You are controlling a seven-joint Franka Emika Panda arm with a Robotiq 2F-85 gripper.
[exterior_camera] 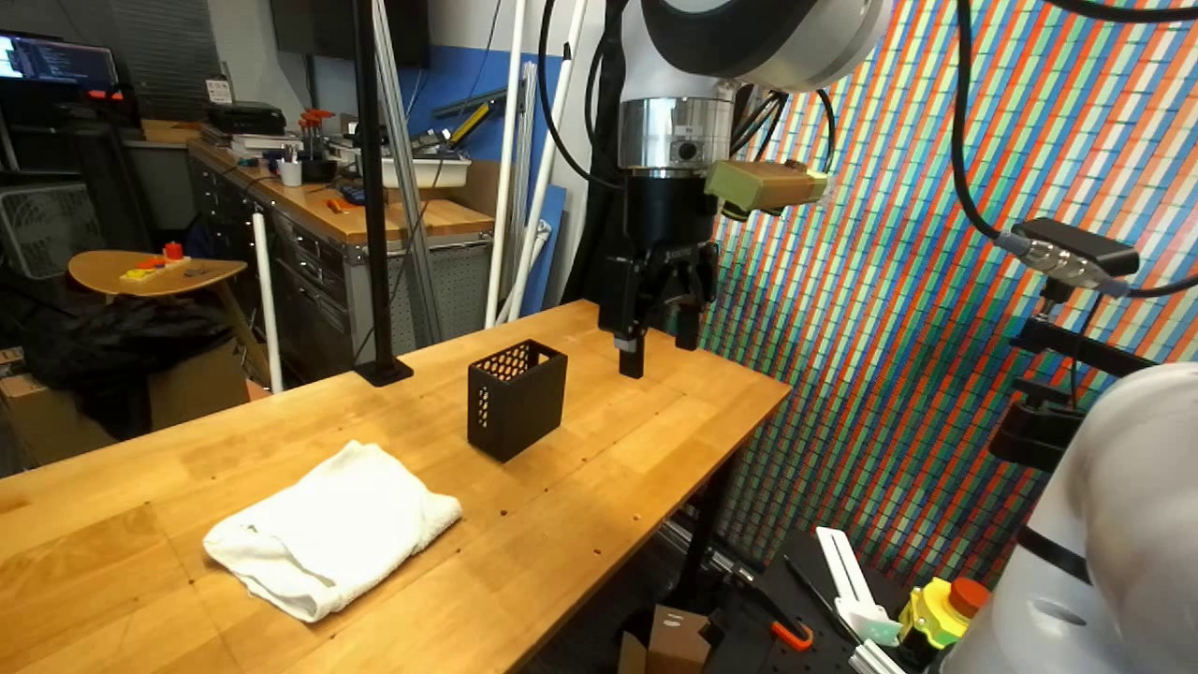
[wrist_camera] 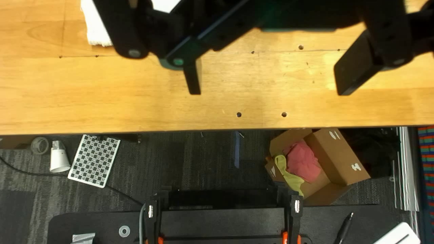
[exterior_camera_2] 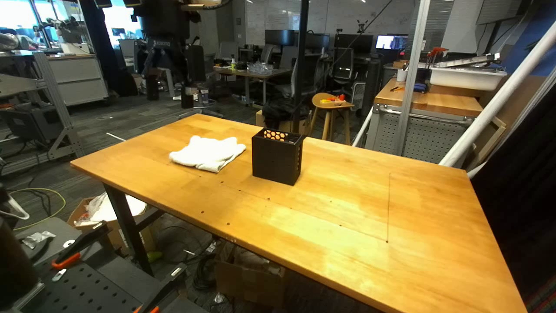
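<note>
A folded white cloth [exterior_camera: 337, 528] lies on the wooden table [exterior_camera_2: 333, 234]. To its right in exterior view 1 stands a black box [exterior_camera: 518, 406] with an open top and hexagonal holes; it is upright and apart from the cloth. My gripper [exterior_camera: 660, 350] hangs above the table, pointing down, on the box's right in that view. In the wrist view its two fingers [wrist_camera: 353, 67] are wide apart, with only bare table between their tips. A corner of the cloth [wrist_camera: 95, 24] shows at the upper left there; the gripper's body covers much of that view's top.
A black post [exterior_camera: 382, 225] rises at the table's back edge. Past the front edge, an open cardboard box [wrist_camera: 341, 162] with cloths in it sits on the floor. Bare wood surrounds the black box and cloth.
</note>
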